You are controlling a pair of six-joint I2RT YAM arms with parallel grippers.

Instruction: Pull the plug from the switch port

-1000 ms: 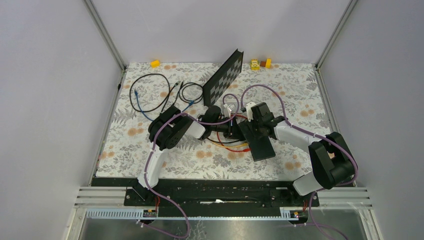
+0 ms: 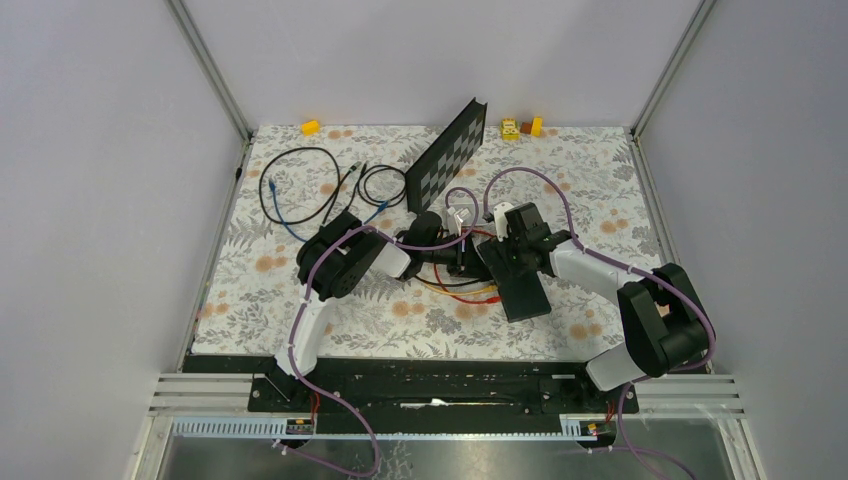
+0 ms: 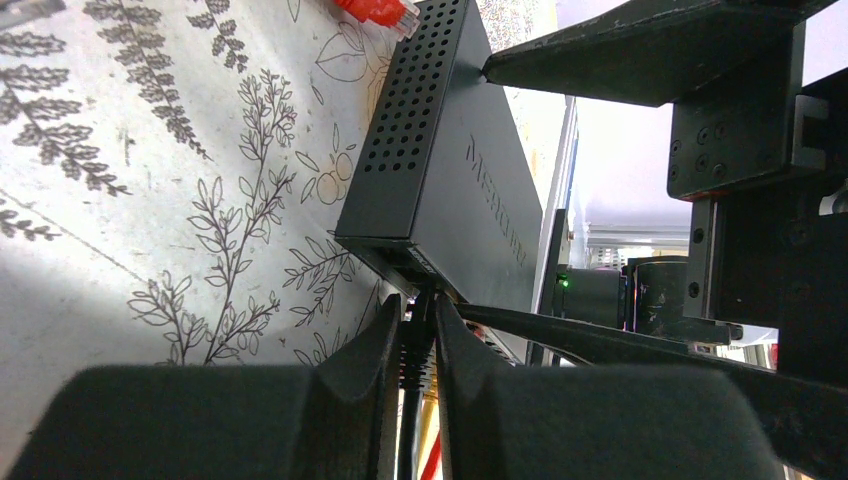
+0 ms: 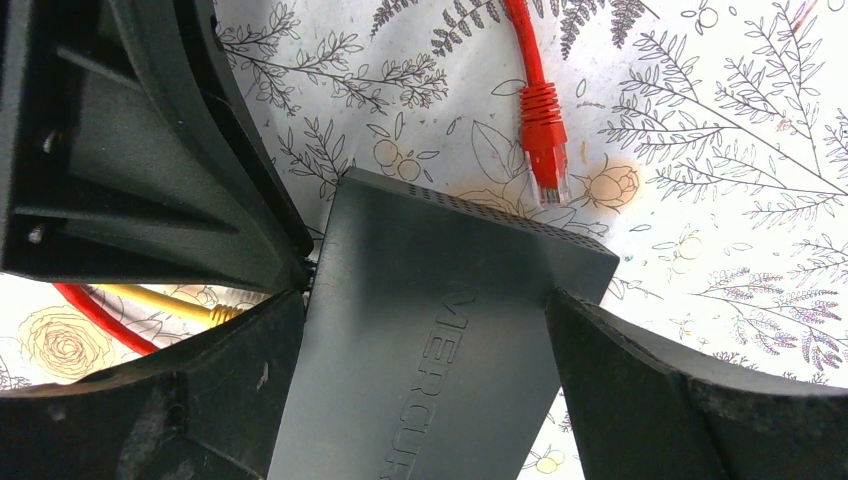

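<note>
A black Mercury network switch [image 2: 522,298] lies right of centre in the top view, filling much of the right wrist view [image 4: 430,330] and seen end-on in the left wrist view [image 3: 470,170]. My left gripper is shut on a black cable's plug at the switch's port face. My right gripper is over the switch, its fingers apart on either side of the case; in the left wrist view its fingertips rest against the case. A yellow cable [image 4: 160,300] runs by the port side.
A loose red plug [image 4: 548,160] lies beside the switch. A checkered board [image 2: 448,150] stands behind. Coiled black and blue cables [image 2: 300,220] lie at the left, small yellow blocks [image 2: 510,130] at the back. The far right of the table is clear.
</note>
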